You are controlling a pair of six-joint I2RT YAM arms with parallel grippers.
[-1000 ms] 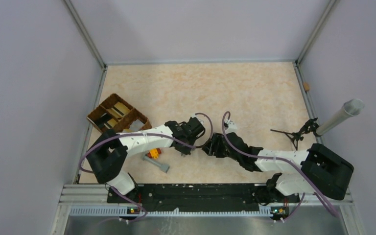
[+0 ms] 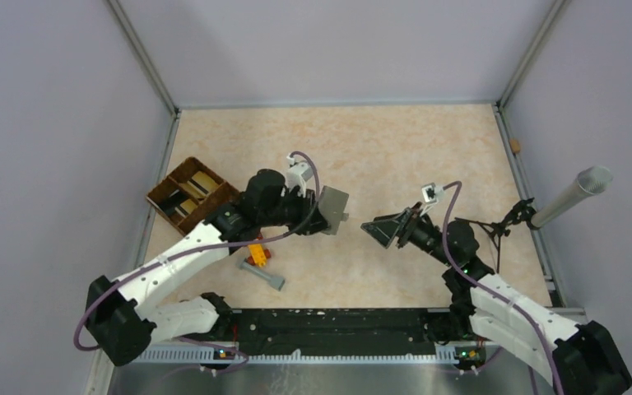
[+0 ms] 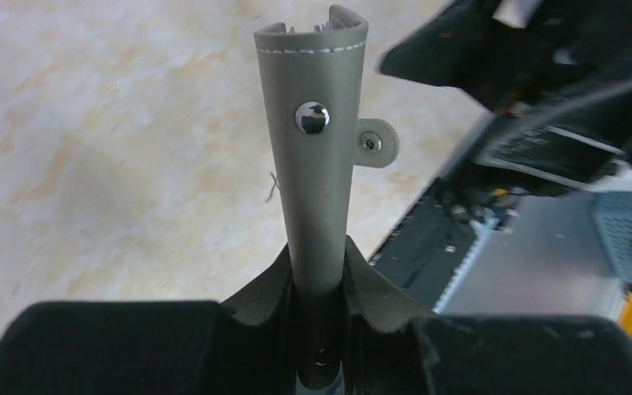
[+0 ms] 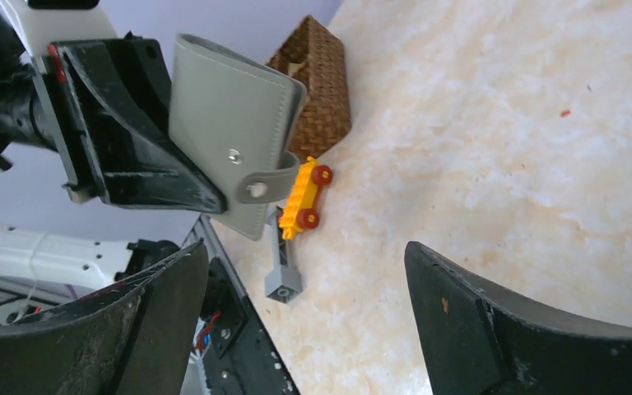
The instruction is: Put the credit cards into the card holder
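Observation:
The grey card holder (image 2: 334, 206) is held upright by my left gripper (image 2: 318, 214), which is shut on it. In the left wrist view it stands between the fingertips, with a snap stud and tab (image 3: 376, 141) showing; the right wrist view shows its flat face (image 4: 226, 123). My right gripper (image 2: 383, 229) is open and empty, to the right of the holder and apart from it. I cannot clearly identify credit cards among the contents of the wicker box (image 2: 220, 197) at the left.
A yellow toy car (image 4: 300, 197) and a grey bar-shaped object (image 2: 259, 273) lie below the left arm. A white tube (image 2: 568, 197) and a black stand (image 2: 517, 212) stand at the right. The back of the table is clear.
My left gripper has risen and moved slightly up in the top view with the holder, which now shows clearly. My right arm has drawn away to the right, leaving a gap.

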